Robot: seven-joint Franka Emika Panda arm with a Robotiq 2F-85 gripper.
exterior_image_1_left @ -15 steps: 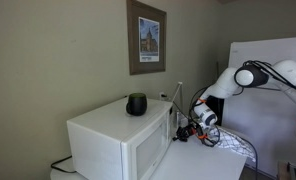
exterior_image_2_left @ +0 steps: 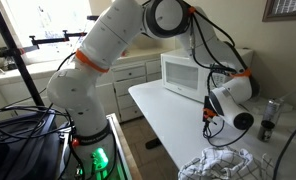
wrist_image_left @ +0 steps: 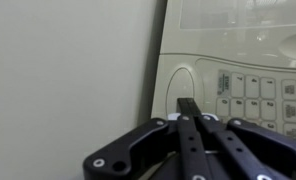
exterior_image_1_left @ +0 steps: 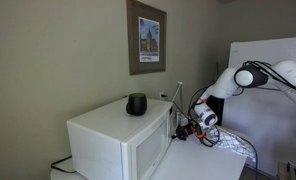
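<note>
A white microwave (exterior_image_1_left: 96, 140) stands on a white table, its front turned toward the table's open side; it also shows in exterior view 2 behind the arm (exterior_image_2_left: 178, 72). In the wrist view its control panel (wrist_image_left: 220, 66) fills the right side, with a number keypad (wrist_image_left: 253, 96) and a large oval outline (wrist_image_left: 181, 88). My gripper is shut, and nothing shows between its fingers. The fingertips overlap the lower part of the oval; whether they touch it I cannot tell. Exterior view 1 places the gripper at the microwave's far end, partly hidden.
A dark round pot (exterior_image_1_left: 137, 104) sits on top of the microwave. A crumpled cloth (exterior_image_2_left: 226, 164) lies on the table near the arm, and a metal canister (exterior_image_2_left: 270, 112) stands behind. The tabletop (exterior_image_1_left: 201, 163) before the microwave is clear.
</note>
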